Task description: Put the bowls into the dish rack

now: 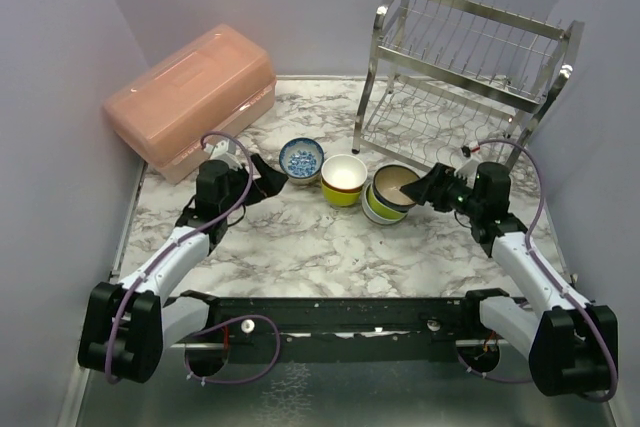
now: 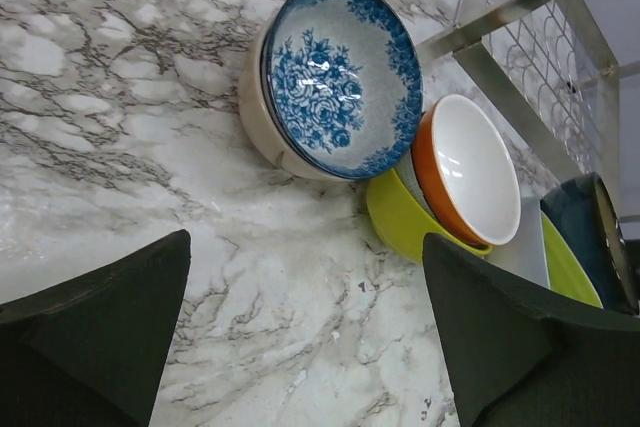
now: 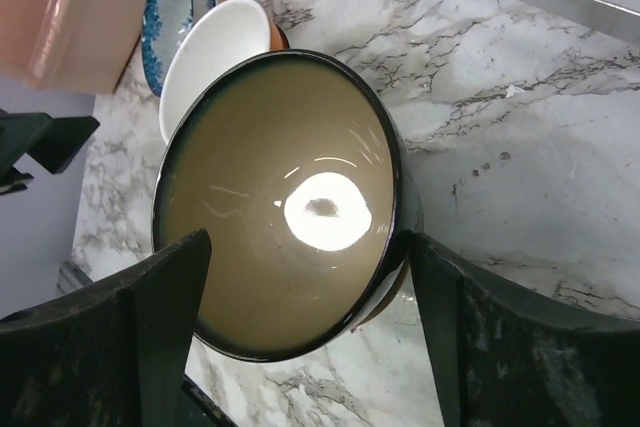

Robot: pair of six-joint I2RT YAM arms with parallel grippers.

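Note:
My right gripper [image 1: 420, 193] is at the right rim of the brown-lined dark bowl [image 1: 394, 185], which is the top one of a stack. In the right wrist view its fingers stand apart, one over the bowl's inside and the other against its outer wall. The green bowl [image 1: 380, 209] shows under the dark one. A white bowl with an orange outside [image 2: 480, 169] sits in a yellow-green bowl [image 2: 398, 219]. Left of them is a blue-flowered bowl [image 2: 340, 77] in a pale one [image 2: 258, 112]. My left gripper [image 1: 270, 176] is open and empty, near the flowered bowl.
The metal dish rack [image 1: 455, 77] stands at the back right, empty, its near left foot close behind the bowls. A pink box [image 1: 190, 97] fills the back left. The marble table [image 1: 300, 257] is bare in front of the bowls.

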